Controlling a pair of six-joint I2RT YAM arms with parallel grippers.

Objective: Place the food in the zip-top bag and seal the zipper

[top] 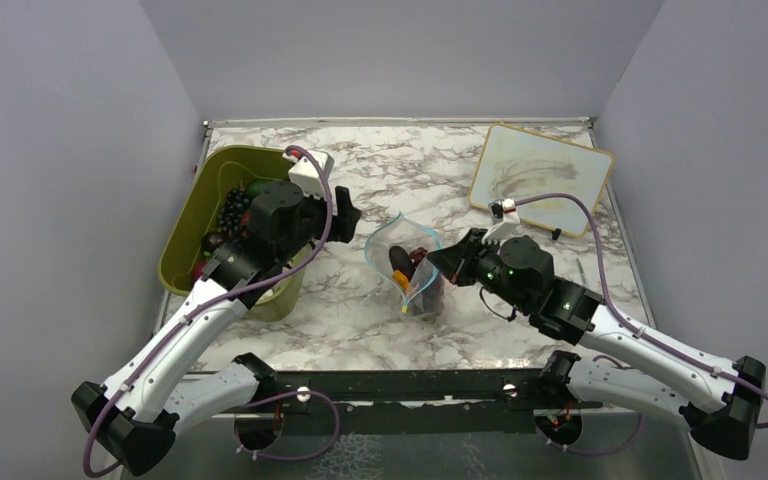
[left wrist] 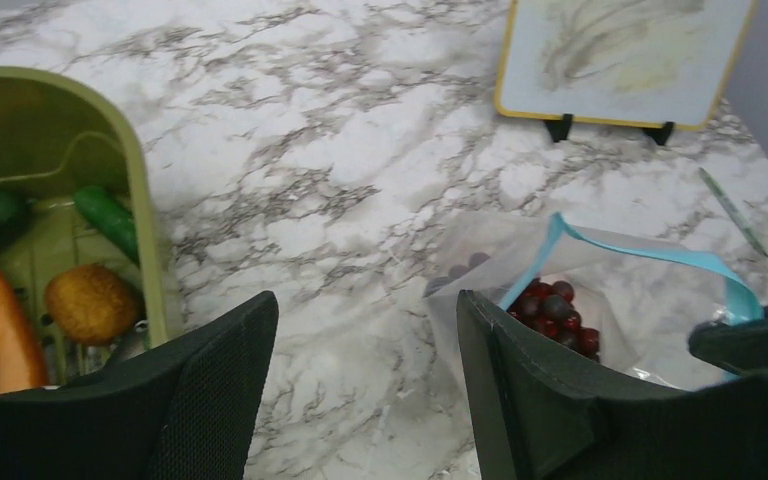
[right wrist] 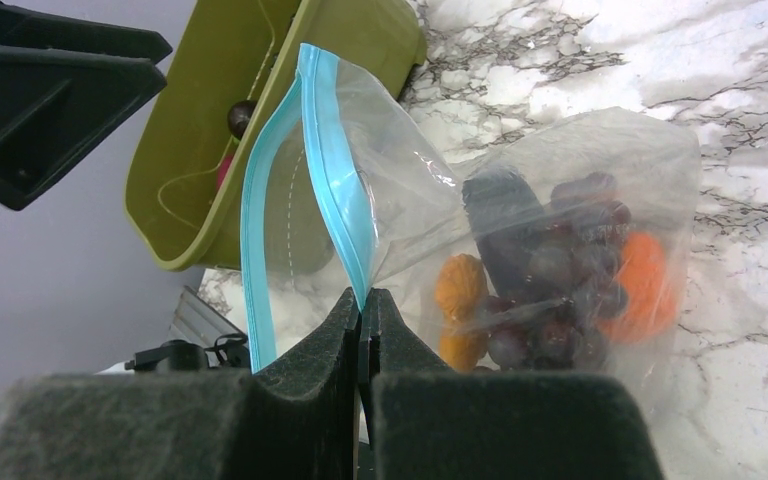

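Observation:
The clear zip top bag [top: 403, 270] stands open at table centre, holding dark, red and orange food [right wrist: 640, 285]. My right gripper [top: 437, 258] is shut on the bag's blue zipper edge [right wrist: 330, 160] at its right side. My left gripper, open and empty, hangs between the bag and the green food bin [top: 175, 250]. In the left wrist view the bin holds cucumbers [left wrist: 105, 222], a round brown item [left wrist: 92, 305] and other produce.
A whiteboard [top: 540, 175] on small stands is at the back right, with a pen [left wrist: 732, 210] near it. The marble table [top: 380, 160] is clear behind the bag.

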